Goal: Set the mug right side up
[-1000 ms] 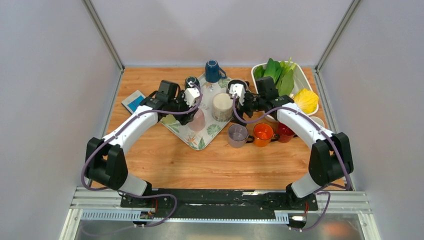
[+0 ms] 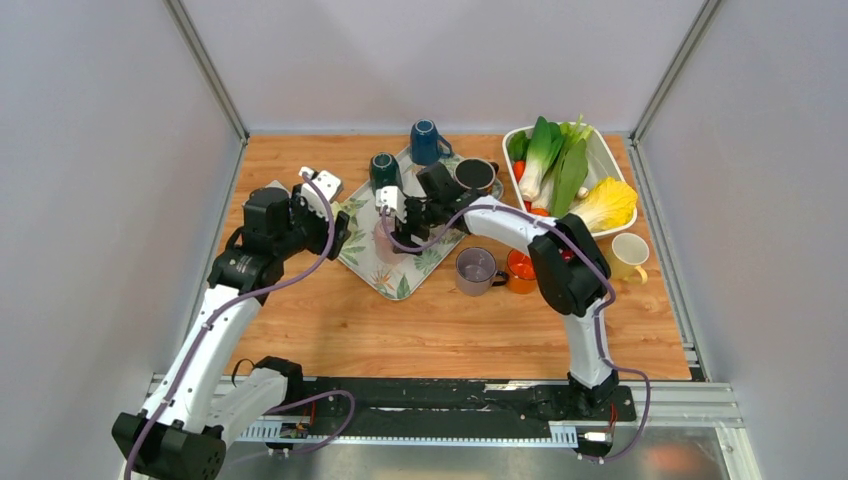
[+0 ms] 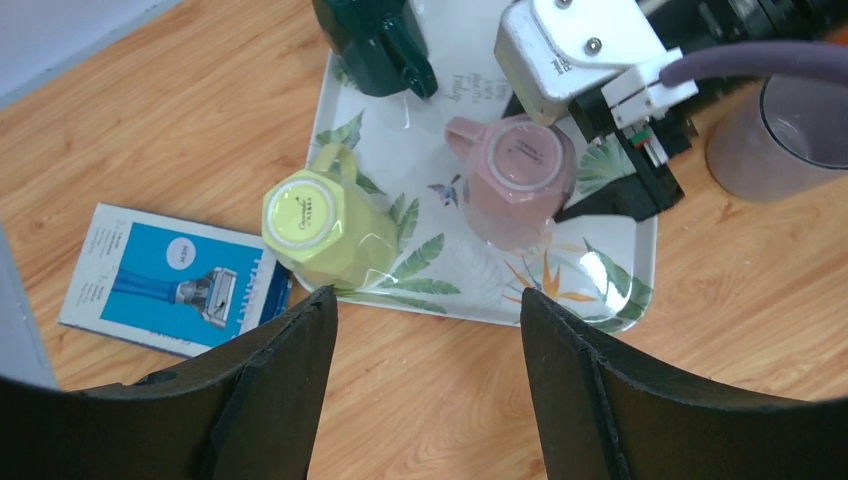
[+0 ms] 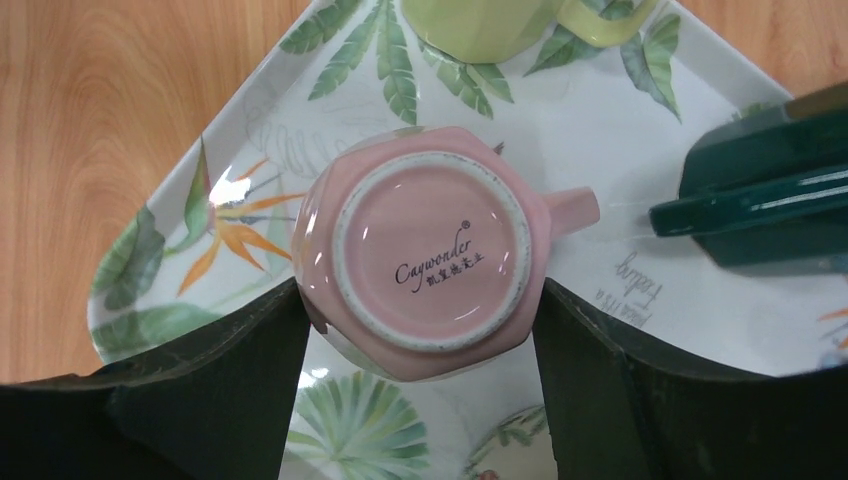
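Note:
Upside down on the patterned tray [image 2: 400, 285], a pink mug [image 4: 435, 250] shows its base with the maker's name, its handle toward the dark green mug. My right gripper has its fingers on either side of the pink mug, close to its walls; a firm hold cannot be made out. In the left wrist view the right gripper's fingers reach the mug [image 3: 515, 180] from the right. My left gripper stands open with nothing between its fingers, back from the tray's near edge. A yellow-green mug [image 3: 325, 225], also base up, sits at the tray's edge.
Dark green [image 2: 385, 172] and blue [image 2: 426, 143] mugs stand at the back of the tray. Grey [image 2: 474, 271], orange [image 2: 520, 272] and cream [image 2: 628, 257] mugs are on the right, below a vegetable basket [image 2: 634, 222]. A blue-white box [image 3: 175, 280] lies left of the tray. The front table is clear.
My left arm has drawn back to the left, away from the pink mug. The right arm has swung left across the tray, its gripper coming over the pink mug.

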